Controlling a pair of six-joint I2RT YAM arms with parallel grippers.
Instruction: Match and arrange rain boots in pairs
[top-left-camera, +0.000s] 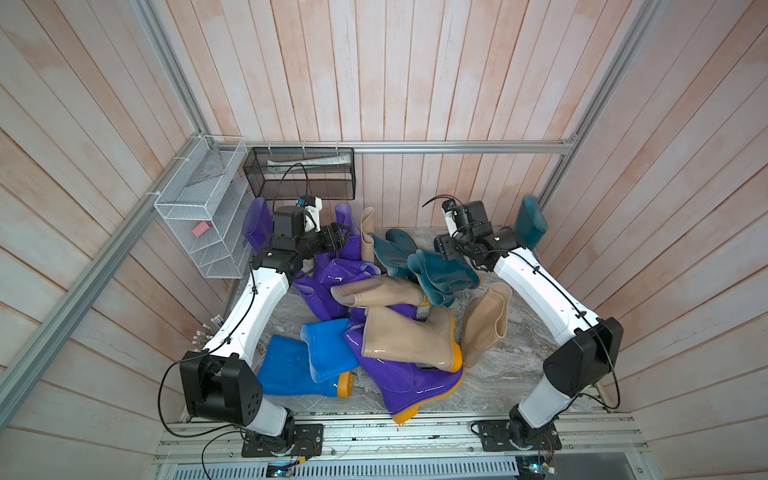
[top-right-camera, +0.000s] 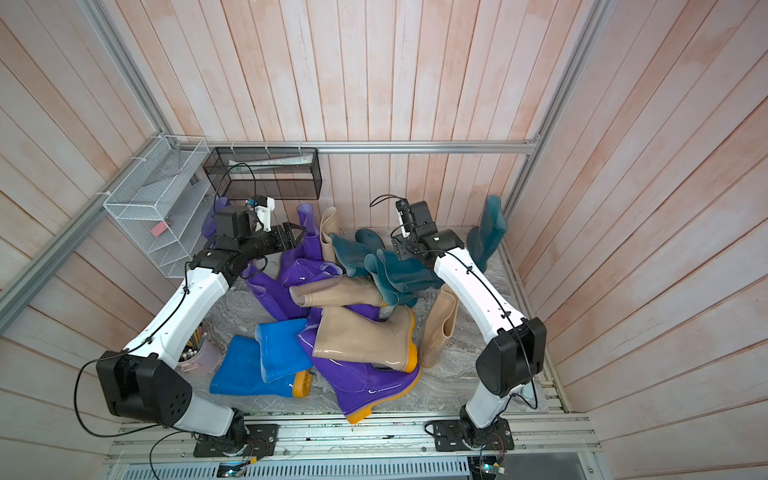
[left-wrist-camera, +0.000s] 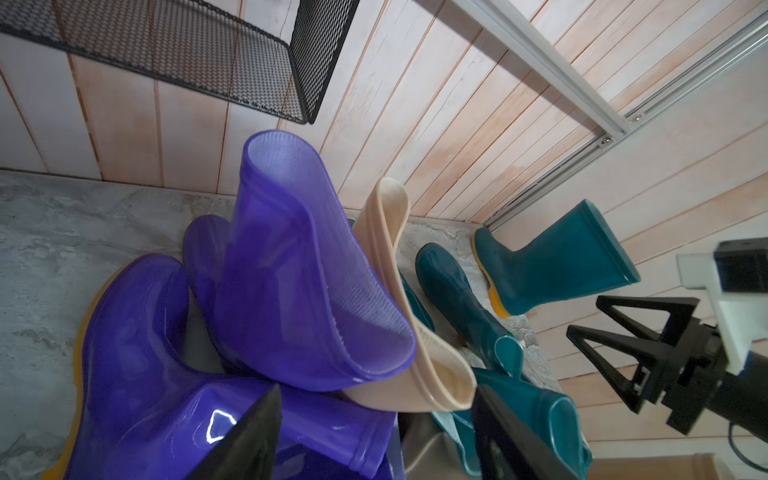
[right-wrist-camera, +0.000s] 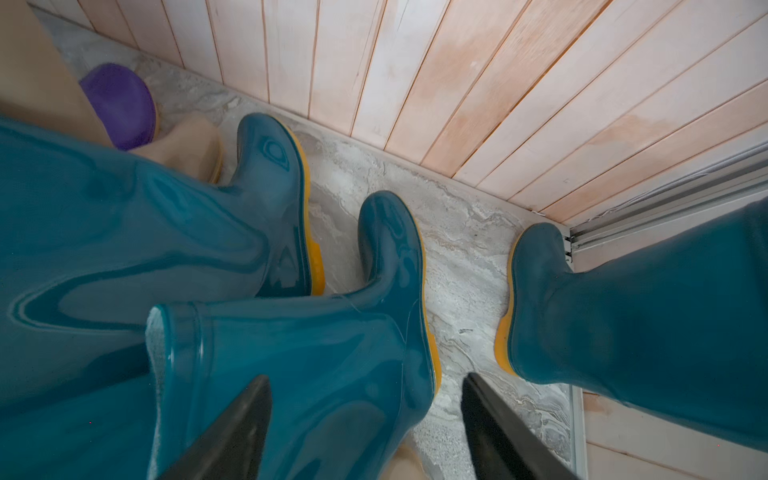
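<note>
Several purple, tan, teal and blue boots lie heaped on the grey floor. My left gripper is open above the back-left part; a purple boot (left-wrist-camera: 312, 264) and a tan boot (left-wrist-camera: 384, 216) stand ahead of it. Under my right gripper, also open, lies a teal boot (right-wrist-camera: 320, 352) on its side; whether the fingers touch it I cannot tell. One teal boot (top-left-camera: 530, 222) is upright in the back right corner. Nearer the front are blue boots (top-left-camera: 288, 372), a large tan boot (top-left-camera: 408, 336) lying over a purple boot (top-left-camera: 400, 384), and another tan boot (top-left-camera: 485, 324).
A white wire rack (top-left-camera: 200, 208) stands at the left wall. A black mesh basket (top-left-camera: 300, 188) hangs on the back rail near my left arm. Bare floor (top-left-camera: 512, 360) shows at the front right, and a pot (top-right-camera: 200, 360) sits at the left edge.
</note>
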